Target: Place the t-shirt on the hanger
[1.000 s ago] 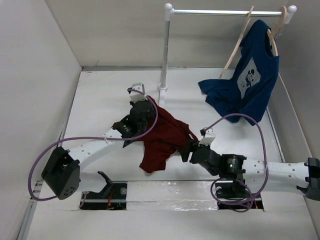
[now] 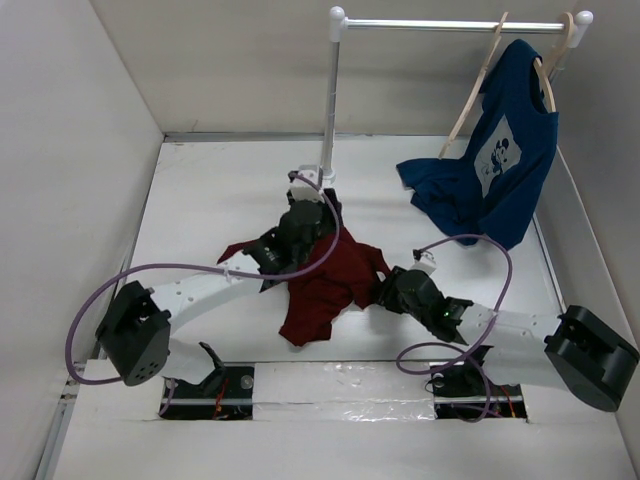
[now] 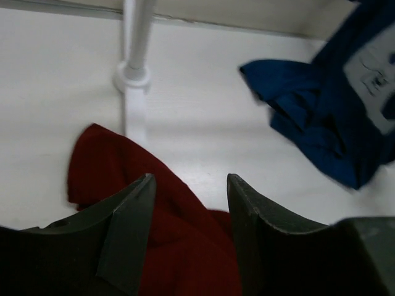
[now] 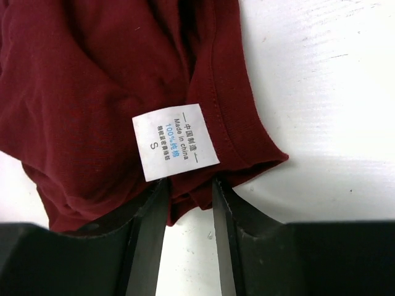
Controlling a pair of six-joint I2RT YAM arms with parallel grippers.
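A dark red t-shirt (image 2: 320, 295) lies crumpled on the white floor, its white "Made in china" label (image 4: 174, 142) showing in the right wrist view. My left gripper is over the shirt's upper part near the rack post, fingers apart with nothing clearly between them. My right gripper is at the shirt's right corner by the label, fingertips apart and touching or just over the cloth. Wooden hangers (image 2: 472, 90) hang from the rail (image 2: 440, 25).
A navy t-shirt (image 2: 525, 150) with a printed patch hangs at the right, its lower part on the floor. The rack post (image 2: 330, 100) stands behind the red shirt. Walls bound both sides; bare floor lies at the left.
My left gripper has moved right along the shirt's upper part. My right gripper has shifted at the shirt's right corner, its arm swinging. The navy shirt is unchanged.
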